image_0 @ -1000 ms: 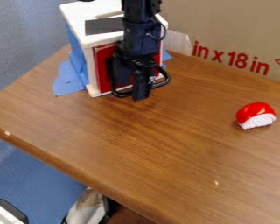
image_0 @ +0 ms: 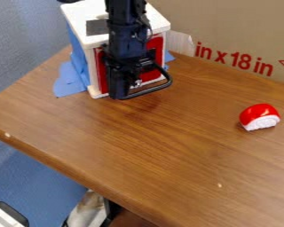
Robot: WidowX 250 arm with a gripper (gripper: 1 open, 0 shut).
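My black gripper [image_0: 135, 80] is in the camera view, at the red front of a white box-like unit [image_0: 81, 12] with blue material [image_0: 70, 78] at its side. The arm hangs down in front of that red front and hides much of it. A black loop or frame sticks out at the gripper's lower right. Whether the fingers are open or shut is not clear.
A red and white rounded object [image_0: 258, 116] lies on the right of the wooden table [image_0: 145, 160]. A cardboard panel [image_0: 240, 31] stands behind. The middle and front of the table are clear.
The gripper has shifted slightly to the left across the red front, uncovering a bit more of it at the right.
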